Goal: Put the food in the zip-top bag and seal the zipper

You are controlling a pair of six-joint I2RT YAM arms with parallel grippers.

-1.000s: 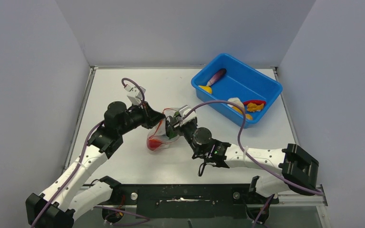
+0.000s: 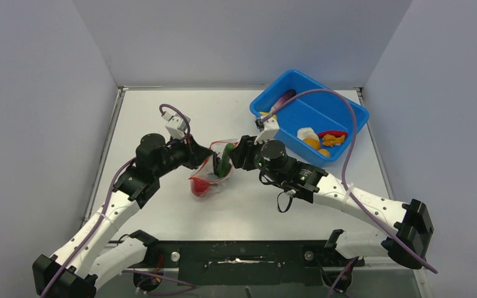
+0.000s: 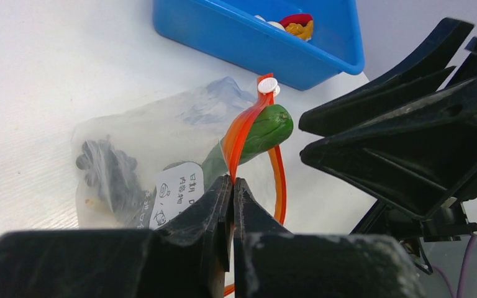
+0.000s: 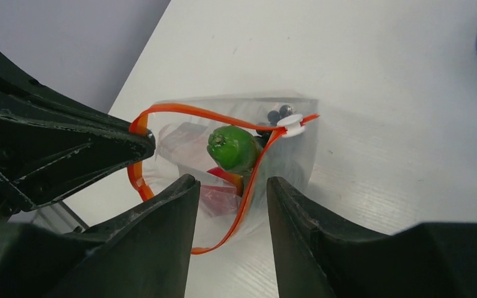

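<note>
The clear zip top bag (image 2: 227, 176) stands mid-table, its orange-edged mouth (image 4: 189, 110) gaping. Inside it are a green vegetable (image 4: 232, 148) poking toward the opening, something red low down and dark grapes (image 3: 107, 167). A white slider (image 4: 292, 125) sits at one end of the zipper. My left gripper is shut on the orange zipper edge of the bag, the thin strip running between its fingertips. My right gripper is partly open in front of the mouth, close to the slider's end, with nothing held between its fingers.
At the back right a blue bin (image 2: 317, 112) holds an eggplant (image 2: 284, 99), a red pepper, orange pieces and other food. The table is clear to the bag's left and front. Both grippers stand close together around the bag.
My right gripper has pulled back from the bag mouth. The left arm has barely moved.
</note>
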